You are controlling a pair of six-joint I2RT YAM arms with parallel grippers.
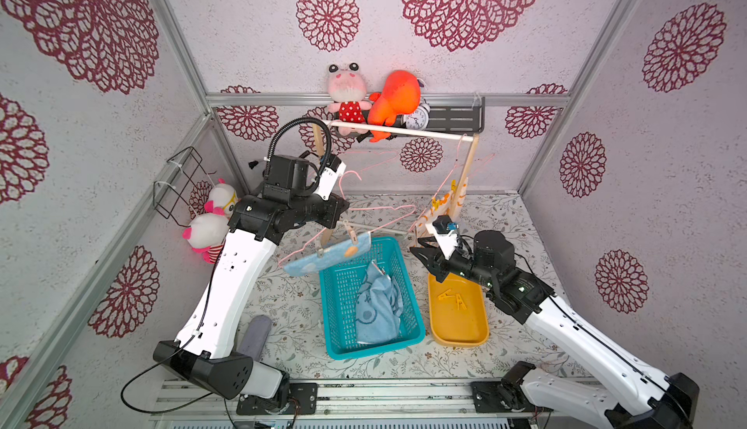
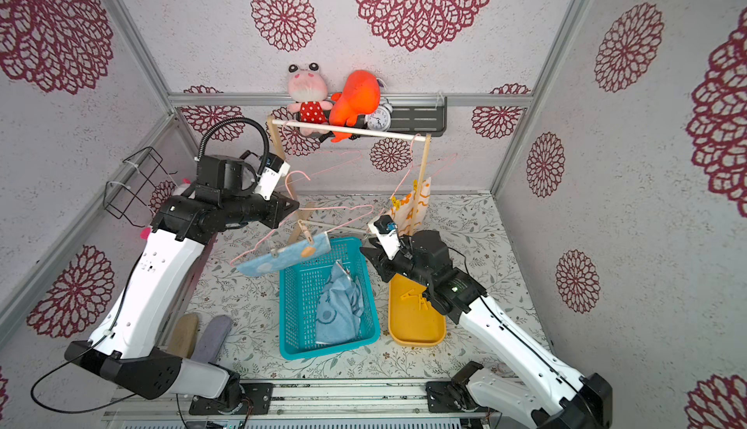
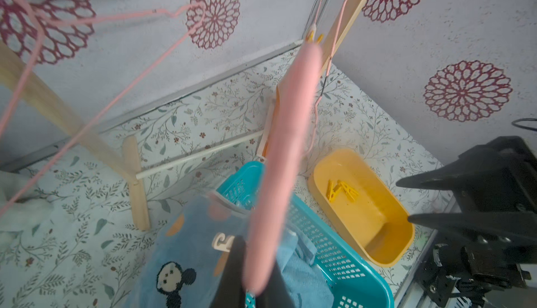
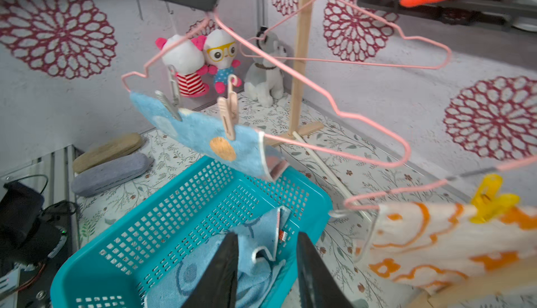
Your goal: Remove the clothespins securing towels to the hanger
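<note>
My left gripper (image 1: 336, 209) is shut at the neck of a pink wire hanger (image 4: 313, 87), as the top views and the right wrist view show. Two wooden clothespins (image 4: 228, 112) clip a blue towel (image 4: 201, 134) to that hanger, above the teal basket. My right gripper is part open below and right of the towel, nothing between its fingers. A second hanger at the right of the rack holds an orange-and-white towel (image 4: 419, 241) with yellow clothespins (image 4: 489, 199).
The teal basket (image 1: 330, 304) holds a crumpled blue towel. An orange tray (image 1: 455, 324) with yellow clothespins stands to its right. The wooden rack (image 1: 467, 166) spans the back, below a shelf of plush toys.
</note>
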